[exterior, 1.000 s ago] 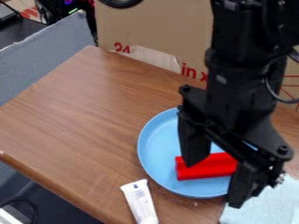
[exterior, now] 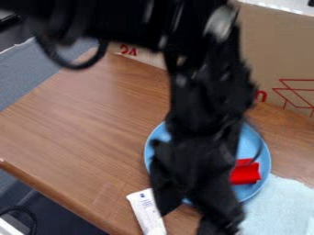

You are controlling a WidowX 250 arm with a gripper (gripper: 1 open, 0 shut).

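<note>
The black arm fills the middle and top of the camera view, blurred, with my gripper point(exterior: 203, 197) low over the blue plate point(exterior: 248, 144) and hiding much of it. A red object point(exterior: 247, 172) shows on the plate just right of the gripper. A white tube point(exterior: 143, 210) lies on the wooden table point(exterior: 68, 128) to the lower left of the plate. The blur makes the fingertips hard to make out.
A cardboard box point(exterior: 274, 64) stands at the back. A pale blue cloth point(exterior: 280, 211) lies at the lower right. The left part of the table is clear, with its edge along the left.
The arm has swung leftward and now covers the plate's middle and left side, uncovering the box at upper right and more of the red object's right end.
</note>
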